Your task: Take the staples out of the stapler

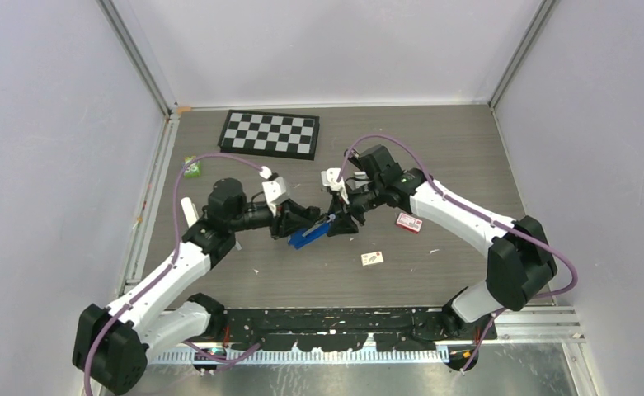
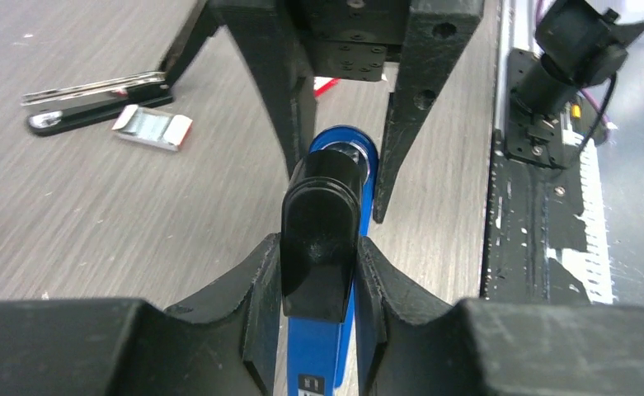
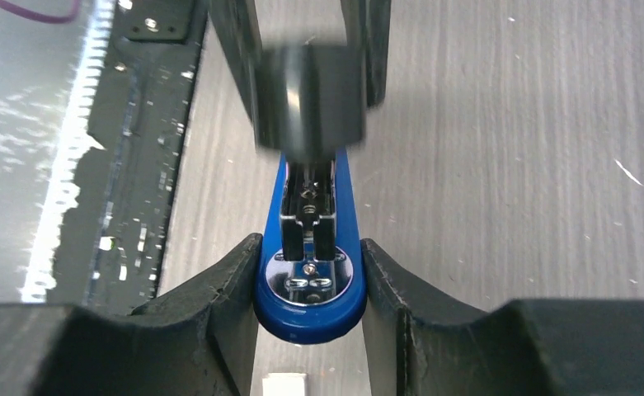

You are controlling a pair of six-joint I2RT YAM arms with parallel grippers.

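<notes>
A blue and black stapler (image 1: 310, 235) is held above the table between my two grippers. My right gripper is shut on the rounded blue front end of the stapler's base (image 3: 311, 320), near its metal plate. The black upper part (image 2: 322, 239) lies between the fingers of my left gripper, close against both; whether they grip it I cannot tell. Apart from the base stands a metal part (image 3: 308, 210) in the right wrist view, so the stapler looks partly opened. Whether staples are inside is hidden.
A chessboard (image 1: 270, 134) lies at the back. Another black and silver tool (image 2: 96, 101) and a small box (image 2: 153, 127) lie beyond the right gripper. A red and white box (image 1: 409, 223) and a pale box (image 1: 372, 258) sit to the right. The front middle is clear.
</notes>
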